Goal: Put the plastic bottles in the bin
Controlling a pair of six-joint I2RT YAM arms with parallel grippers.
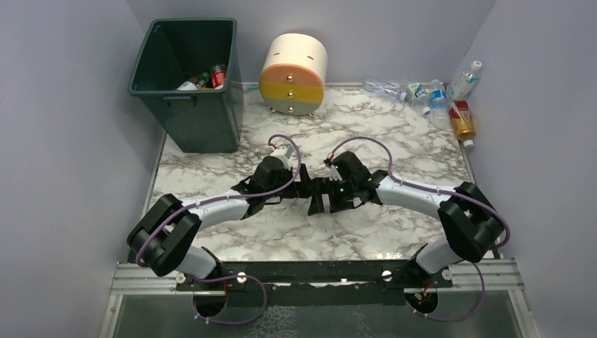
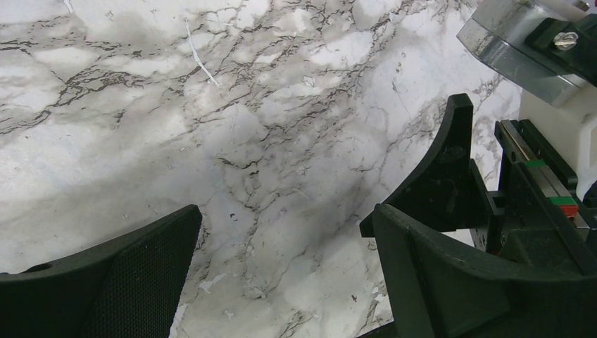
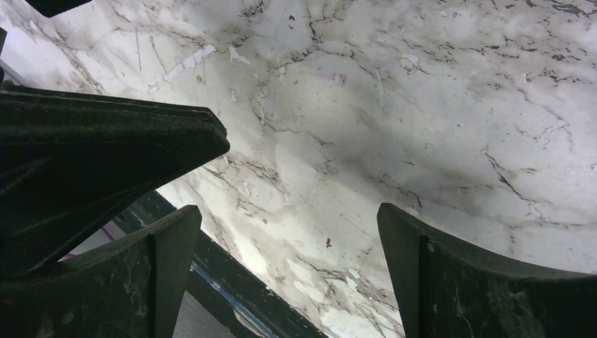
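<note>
Several plastic bottles lie in the back right corner: a clear one (image 1: 381, 88), a blue-labelled one (image 1: 436, 98), an upright-leaning one (image 1: 464, 82) and an amber one (image 1: 462, 121). The dark green bin (image 1: 189, 120) at the back left holds a few bottles or cans. My left gripper (image 1: 301, 182) and right gripper (image 1: 322, 195) meet near the middle of the table, away from the bottles. In both wrist views the fingers stand open over bare marble, with nothing between them.
A striped drum-shaped small chest (image 1: 292, 63) stands at the back between bin and bottles. The marble table (image 1: 366, 239) is otherwise clear. Grey walls close in the back and sides.
</note>
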